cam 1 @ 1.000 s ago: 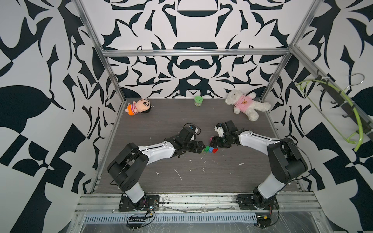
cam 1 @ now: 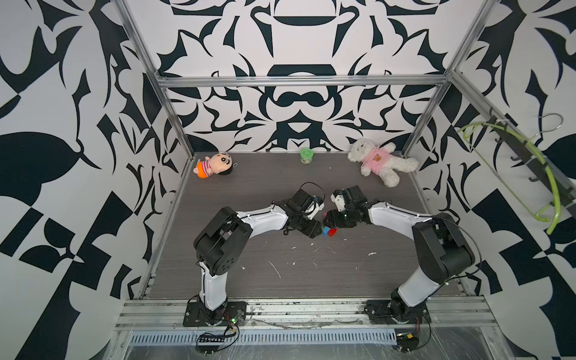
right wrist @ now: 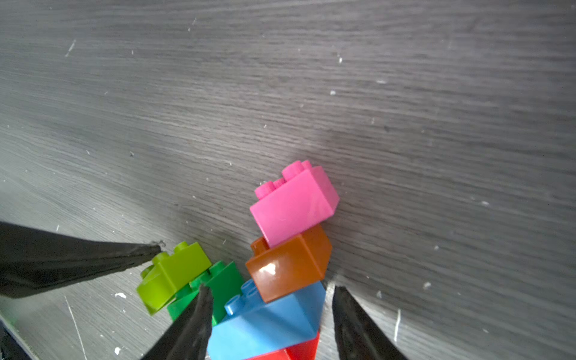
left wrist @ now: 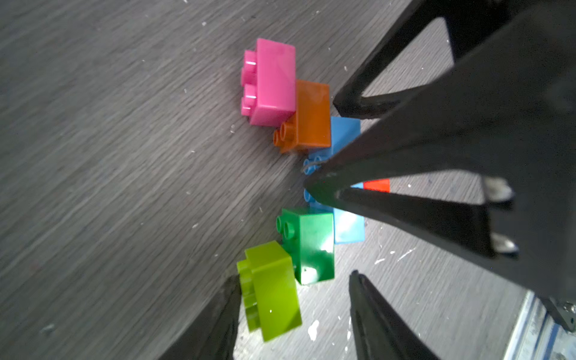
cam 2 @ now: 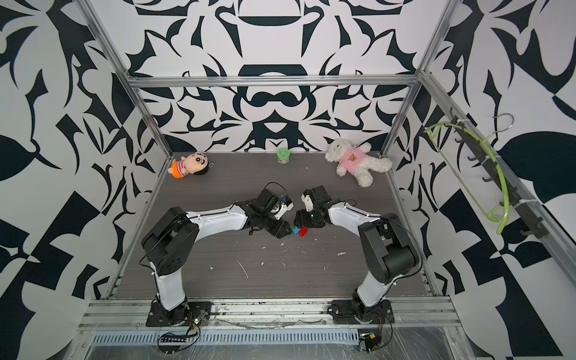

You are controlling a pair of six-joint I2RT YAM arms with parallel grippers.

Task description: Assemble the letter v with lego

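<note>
Small bricks lie bunched on the table between my grippers: lime [left wrist: 276,291], green [left wrist: 312,246], blue [right wrist: 270,324], red [right wrist: 303,348], orange [right wrist: 288,267] and pink [right wrist: 297,210]. In the left wrist view my left gripper is open around the lime brick's end, its fingers apart from it. The other gripper's dark parts cover some blue and red bricks there. My right gripper is open over the blue and orange bricks, fingertips either side; whether they touch the blue one I cannot tell.
A doll [cam 1: 213,165], a green container [cam 1: 306,156] and a white bear [cam 1: 378,162] sit along the back. The table [cam 1: 252,180] is clear around the bunched bricks. Both arms crowd the middle.
My left arm has moved right toward the bricks and my right gripper, now hiding more of the green bricks in the top left view. The right arm is nearly unchanged.
</note>
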